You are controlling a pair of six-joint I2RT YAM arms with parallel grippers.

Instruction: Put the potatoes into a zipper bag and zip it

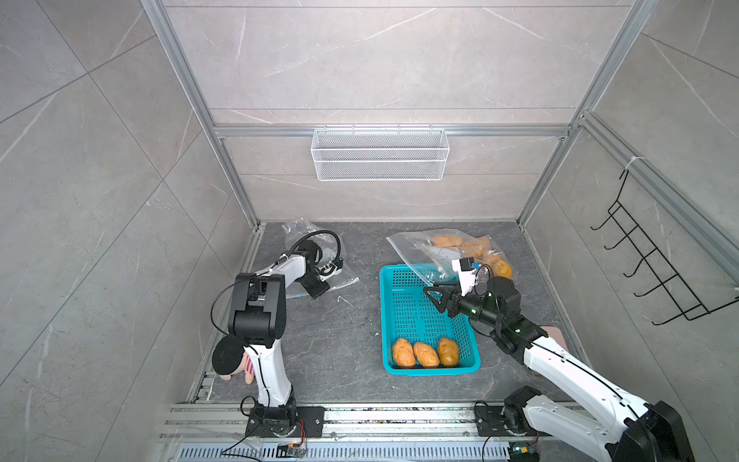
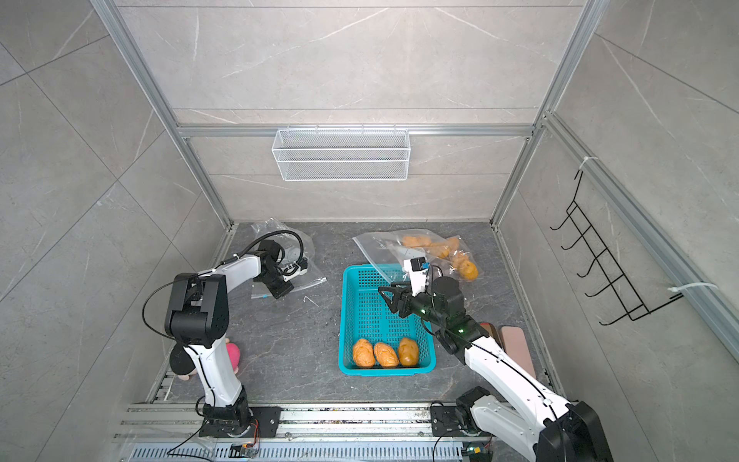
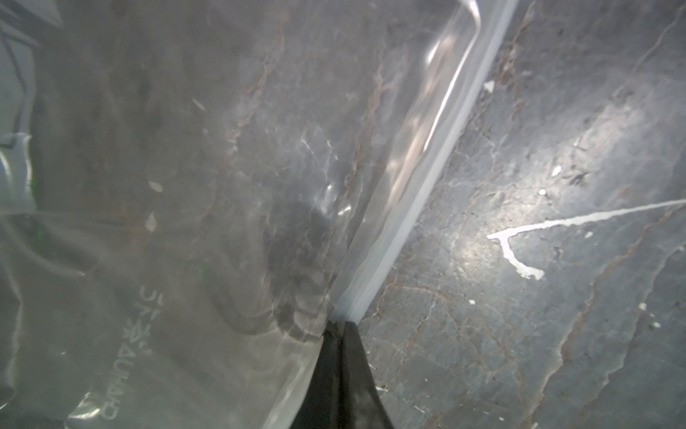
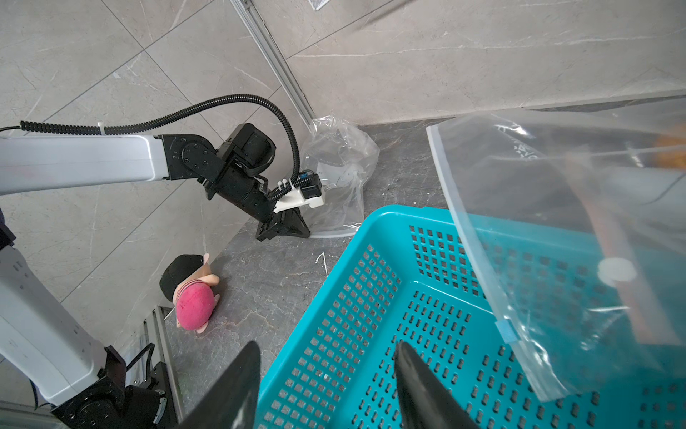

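An empty clear zipper bag (image 3: 178,178) lies flat at the back left, with my left gripper down on its zip strip (image 3: 400,214), fingertips shut together; whether they pinch any plastic is unclear. Three potatoes (image 1: 426,354) lie in the front of the blue basket (image 1: 391,308). A second bag (image 2: 377,246) holds several potatoes (image 2: 450,248) at the back right, its zip end draped over the basket. My right gripper hangs open over the basket beside that bag, nothing between its fingers.
A plush toy (image 4: 194,304) lies by the left arm's base. Pink and brown items (image 2: 517,350) lie right of the basket. A white wire shelf (image 1: 379,154) and a black hook rack (image 1: 646,254) are on the walls. The middle-left table is clear.
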